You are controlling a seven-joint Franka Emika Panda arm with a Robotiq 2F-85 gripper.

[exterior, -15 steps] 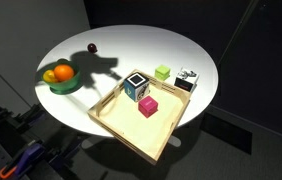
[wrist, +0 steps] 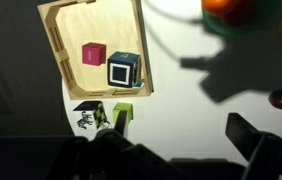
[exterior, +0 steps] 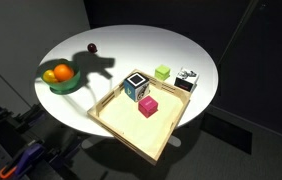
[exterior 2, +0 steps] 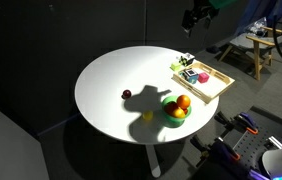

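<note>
My gripper hangs above the table with its fingers wide apart and nothing between them. A wooden tray (exterior: pixel 127 139) holds a dark blue patterned cube (exterior: pixel 136 86) and a smaller pink cube (exterior: pixel 148 106). Outside the tray's edge sit a lime green cube (exterior: pixel 162 72) and a black-and-white patterned box (exterior: pixel 186 79). Across the table, a green bowl (exterior 2: pixel 169 103) contains orange fruit (exterior 2: pixel 183 101). A yellow fruit (exterior 2: pixel 148 116) lies on the table beside the bowl. A small dark red round fruit (wrist: pixel 281 99) rests alone.
The white round table (exterior 2: pixel 101 90) has broad free room around the dark red fruit. Part of the tray reaches past the table's edge. A shadow of the arm falls across the tabletop between bowl and tray.
</note>
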